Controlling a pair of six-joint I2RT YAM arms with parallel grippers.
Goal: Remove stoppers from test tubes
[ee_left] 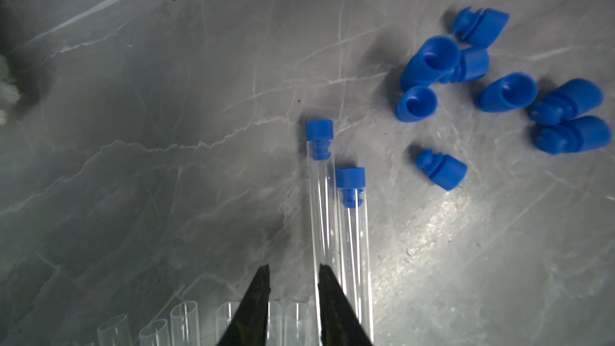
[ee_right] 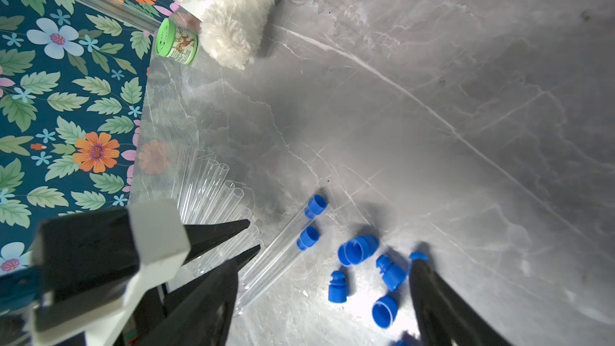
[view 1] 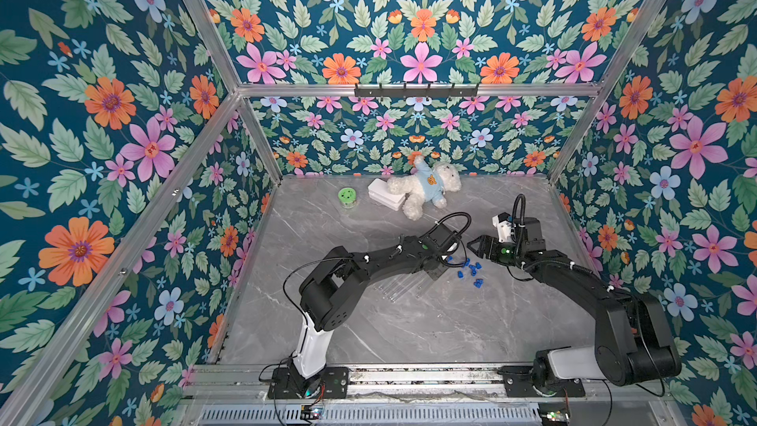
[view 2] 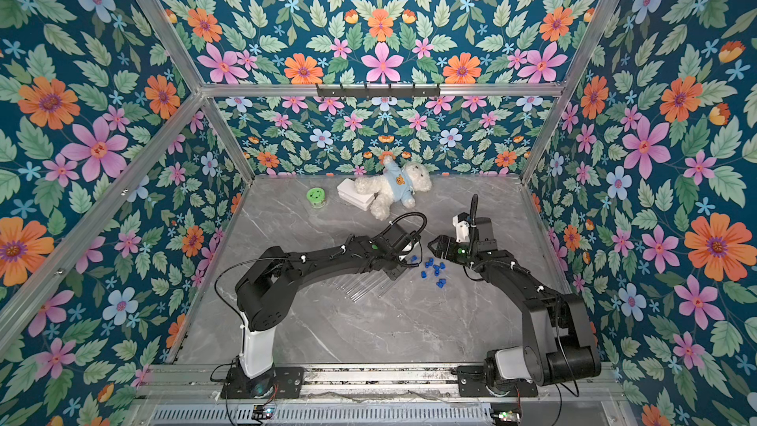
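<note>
In the left wrist view two clear tubes lie side by side with blue stoppers in their ends, a left stoppered tube [ee_left: 322, 201] and a right stoppered tube [ee_left: 353, 243]. Several open tubes [ee_left: 184, 320] lie at the bottom left. The fingertips of my left gripper stand a short way apart over the tubes, the right one overlapping the left stoppered tube. I see nothing clasped there and cannot tell any contact. Over the loose blue stoppers [ee_right: 337, 287], my right gripper is open and empty, its fingers wide apart.
Several loose stoppers [view 1: 471, 266] lie between the two grippers. At the back are a plush toy [view 1: 426, 185], a white block [view 1: 386, 194] and a green-lidded jar [view 1: 347, 197]. The front of the table is clear.
</note>
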